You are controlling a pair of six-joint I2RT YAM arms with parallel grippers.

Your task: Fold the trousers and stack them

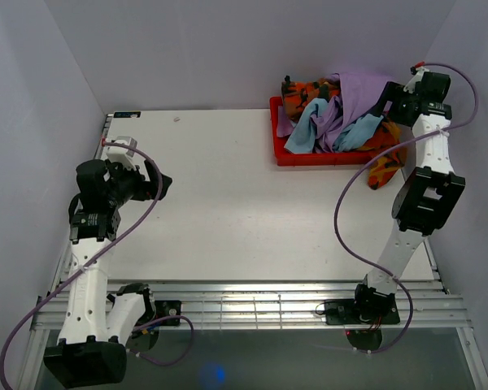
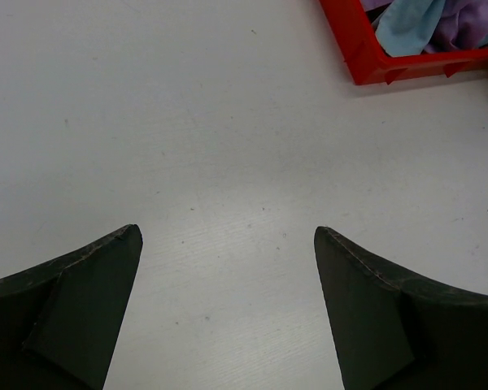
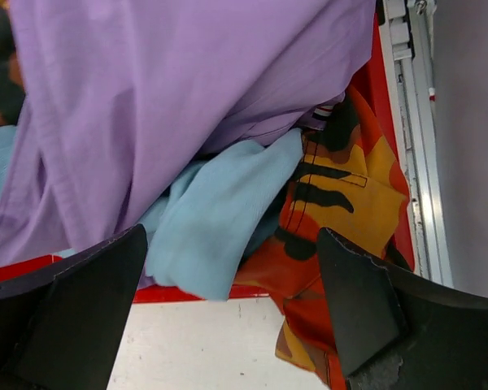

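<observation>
A red bin [image 1: 309,160] at the back right holds crumpled garments: lilac cloth [image 1: 358,88], light blue cloth [image 1: 305,130] and orange camouflage cloth [image 1: 301,93]; some orange cloth hangs over its right front corner. My right gripper [image 1: 382,106] is open above the bin's right part; in the right wrist view the blue cloth [image 3: 215,219] and orange cloth [image 3: 342,203] lie beneath its fingers, with nothing seen held. My left gripper [image 1: 154,183] stands open over the empty left side of the table, with bare surface between its fingers.
The white table [image 1: 236,211] is clear in the middle and left. Grey walls close in the back and sides, and metal rails [image 1: 236,296] run along the front edge. Purple cables loop over both arms.
</observation>
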